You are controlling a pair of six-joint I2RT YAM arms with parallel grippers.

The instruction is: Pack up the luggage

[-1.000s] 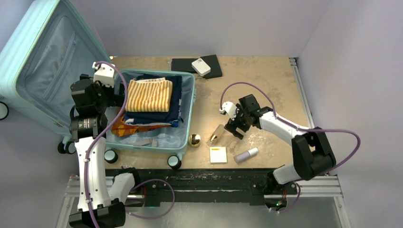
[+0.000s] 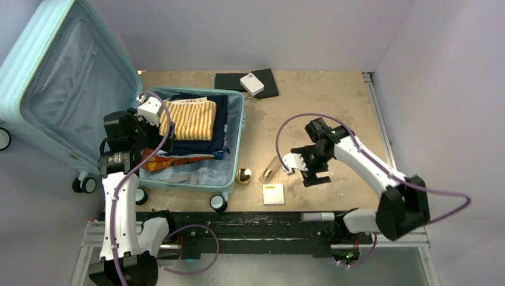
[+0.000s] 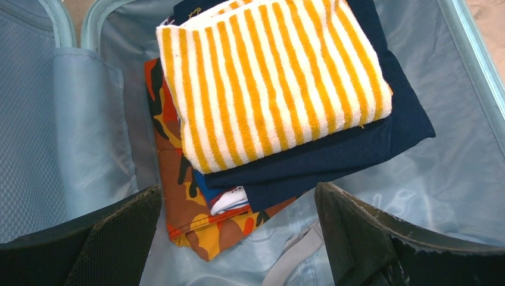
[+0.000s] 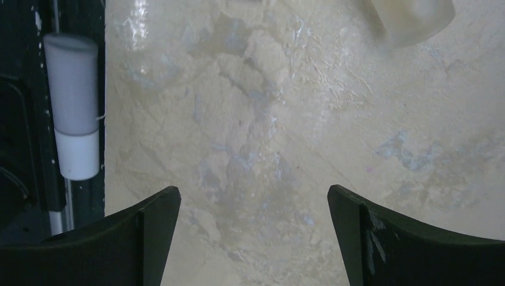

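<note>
The open light-blue suitcase point(image 2: 232, 155) holds folded clothes, topped by a yellow-striped towel point(image 3: 268, 83) over navy and camouflage-orange cloth. My left gripper is open above the suitcase, nothing between its fingers. My right gripper is open over bare table on the right. A grey-white cylinder point(image 2: 317, 217) lies at the dark front edge, also in the right wrist view. A clear-gold bottle point(image 2: 271, 169), a gold round item point(image 2: 243, 176) and a cream square point(image 2: 273, 196) lie right of the suitcase.
A black flat item point(image 2: 268, 83) with a white device point(image 2: 252, 84) lies at the back. The suitcase lid point(image 2: 65, 59) stands open at the left. The table's right half point(image 2: 333, 101) is mostly clear apart from the right arm.
The cylinder has moved from the table toward the front and onto the dark edge. The right arm swung rightward. The left arm moved slightly rightward over the suitcase.
</note>
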